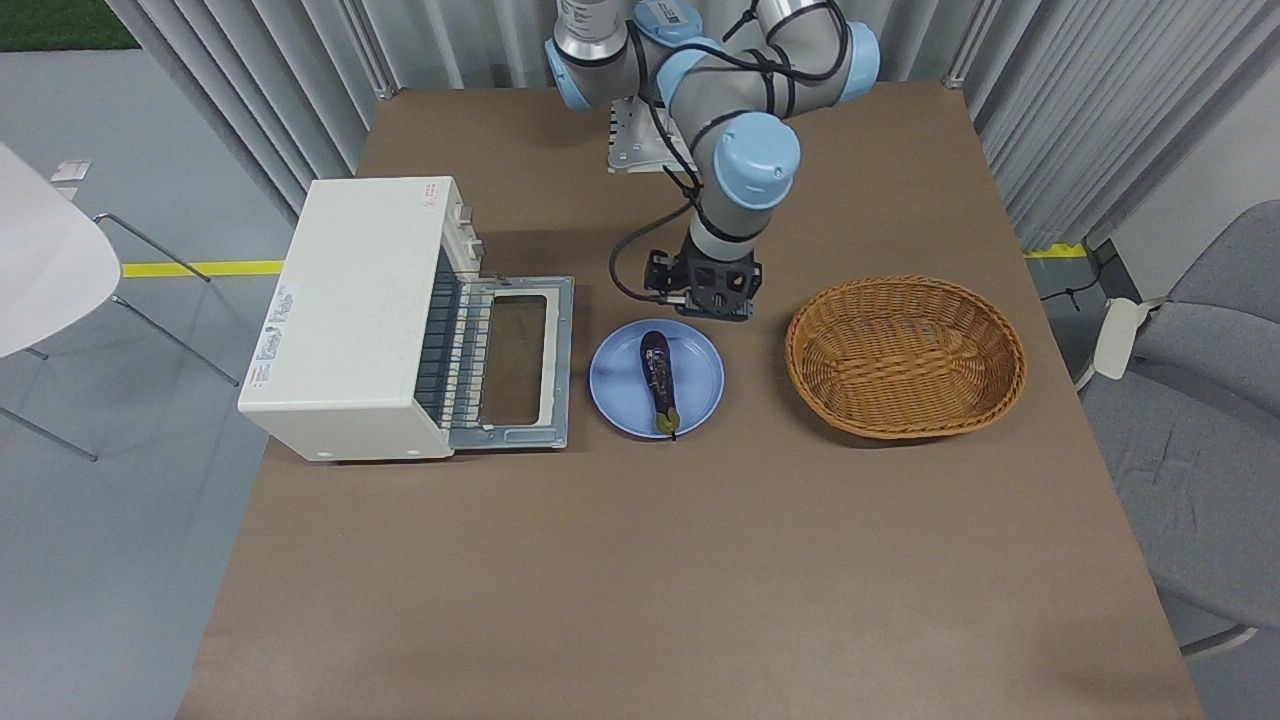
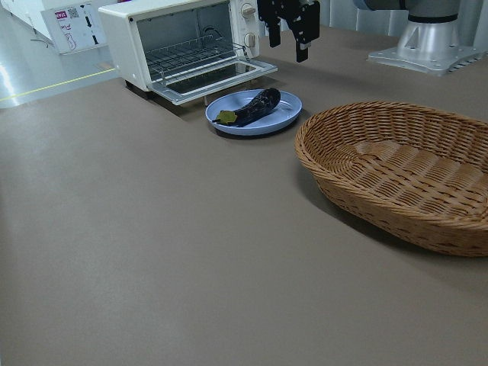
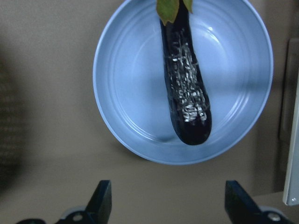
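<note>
A dark eggplant (image 1: 659, 374) with a green stem end lies on a light blue plate (image 1: 614, 384) between the toaster oven and the basket; it also shows on the plate (image 2: 274, 122) in the left view. My gripper (image 1: 702, 294) hangs above the back edge of the plate. In the wrist view its two fingers stand wide apart along the bottom edge, the gripper open with nothing between, and the eggplant (image 3: 187, 102) lies ahead of it.
A white toaster oven (image 1: 342, 318) with its glass door down sits left of the plate. A wicker basket (image 1: 906, 354) stands to the right. The front half of the table is bare.
</note>
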